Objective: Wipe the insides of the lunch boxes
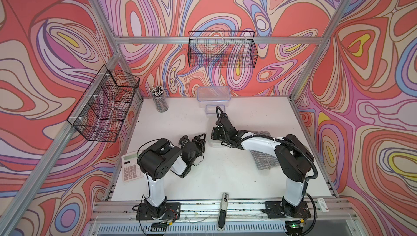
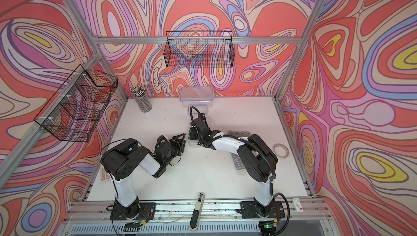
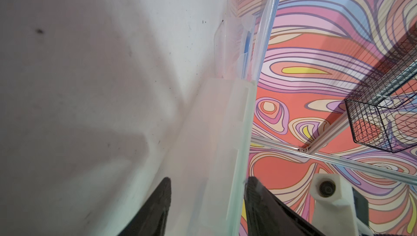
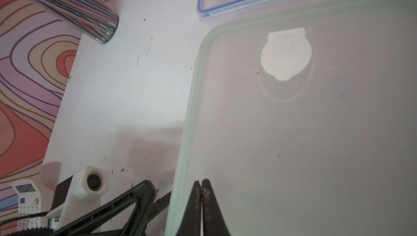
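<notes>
A frosted, translucent lunch box [image 3: 197,140] with a pale green edge stands mid-table. The right wrist view shows its broad top face [image 4: 304,140], with a round white tab near the far side. My left gripper is at the box's left side, fingers apart, with part of the box showing between them; touch cannot be told. Over the box's top, near its left edge, my right gripper is shut with nothing visible between its tips. Behind are a small blue-rimmed box [image 1: 215,109] and a larger one [image 1: 213,98].
A grey striped cloth [image 1: 262,160] lies to the right, partly under the right arm. A pen holder [image 1: 161,103] stands back left, a calculator [image 1: 130,168] front left. A tape-like ring [image 2: 281,150] lies far right. At the front middle of the table is a slim black-and-white object, right by the edge.
</notes>
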